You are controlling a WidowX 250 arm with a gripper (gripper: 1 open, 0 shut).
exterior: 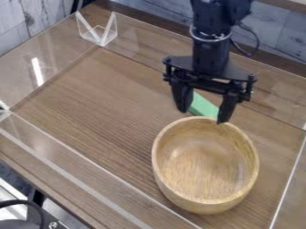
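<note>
My black gripper point(206, 94) hangs down over the middle right of the table, above the back rim of a beige round bowl point(205, 168). A green block point(205, 108) lies just behind the bowl, partly covered by the gripper. The bowl is empty. I cannot tell whether anything is between the fingers.
The wooden table point(84, 116) is clear on the left and in the middle. A small clear V-shaped plastic object point(98, 29) stands at the back left. Wooden walls border the back, and a black cable lies at the bottom left corner.
</note>
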